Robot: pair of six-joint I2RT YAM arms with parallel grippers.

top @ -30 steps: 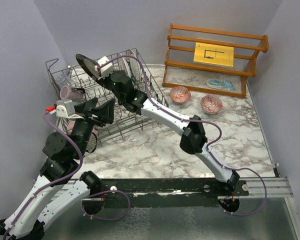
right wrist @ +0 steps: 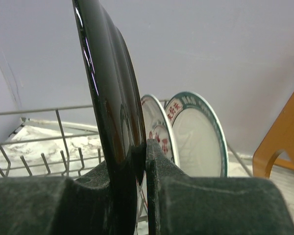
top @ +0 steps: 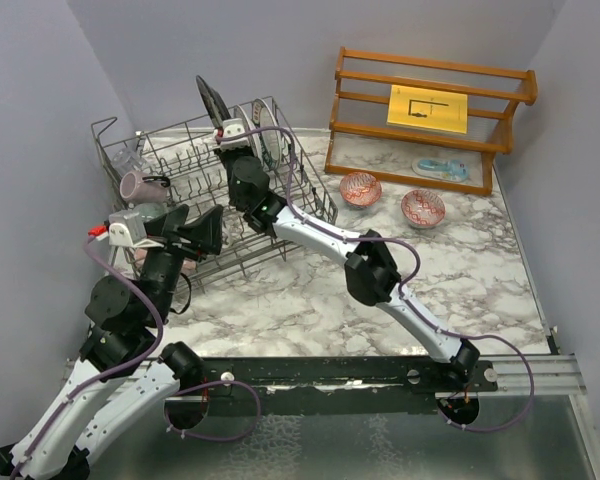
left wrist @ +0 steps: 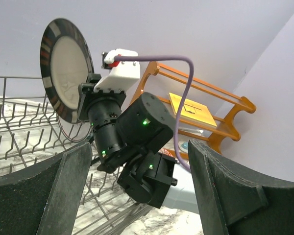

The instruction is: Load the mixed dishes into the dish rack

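Observation:
My right gripper [top: 220, 142] is shut on the edge of a dark-rimmed plate [left wrist: 67, 68], which stands nearly upright over the back of the wire dish rack [top: 199, 135]. In the right wrist view this plate [right wrist: 112, 93] appears edge-on between the fingers, left of two standing plates, one with red flowers [right wrist: 159, 127] and one green-rimmed [right wrist: 198, 129]. Whether its lower edge touches the rack is hidden. Over the rack's front left, my left gripper [top: 202, 222] is open and empty. A pink mug [top: 140, 188] and a clear glass [top: 130, 162] sit at the rack's left side.
Two red patterned bowls [top: 360, 189] [top: 422, 208] stand on the marble counter [top: 460, 285] right of the rack. Behind them is a wooden shelf [top: 430, 130] with a yellow sheet [top: 427, 108]. The counter's right front is clear; walls close in both sides.
The dark-rimmed plate has swung from a slant to nearly upright and moved right, toward the standing plates, with my right gripper. The left arm has barely moved.

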